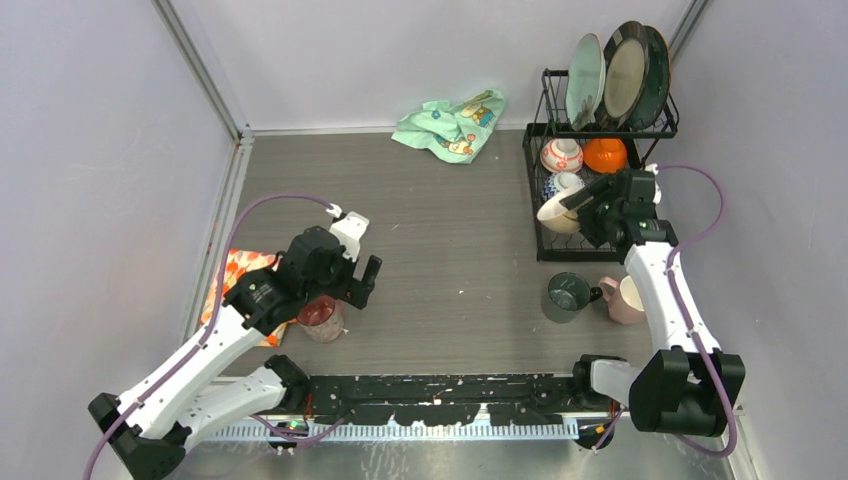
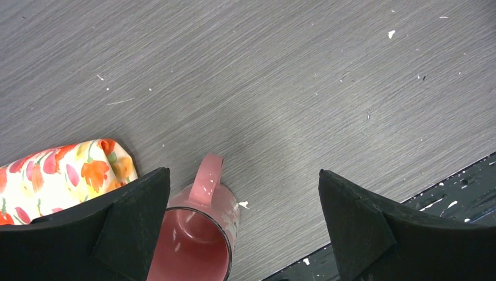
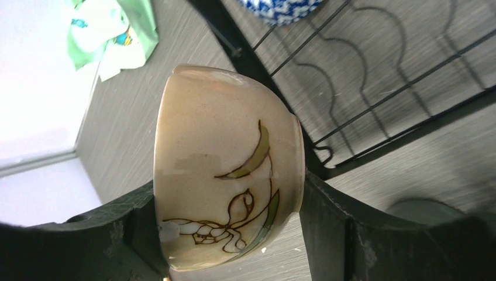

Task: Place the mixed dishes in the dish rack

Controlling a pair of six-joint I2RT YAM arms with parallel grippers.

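Note:
A cream bowl with a painted plant [image 3: 228, 158] is between the fingers of my right gripper [image 1: 585, 200], touching both and held tilted over the front left edge of the rack's lower tier [image 1: 585, 254]. My left gripper [image 1: 364, 275] stands open and empty above a pink mug [image 2: 228, 211] and floral cloth [image 2: 64, 181]. A white-red bowl [image 1: 560, 152], orange bowl [image 1: 605, 153] and blue-patterned bowl [image 3: 281, 9] sit in the rack; plates [image 1: 583, 75] stand on the upper tier.
A dark green mug [image 1: 567, 297] and pink cup [image 1: 627, 305] stand just in front of the rack. A green cloth [image 1: 450, 130] lies at the back. The table's middle is clear.

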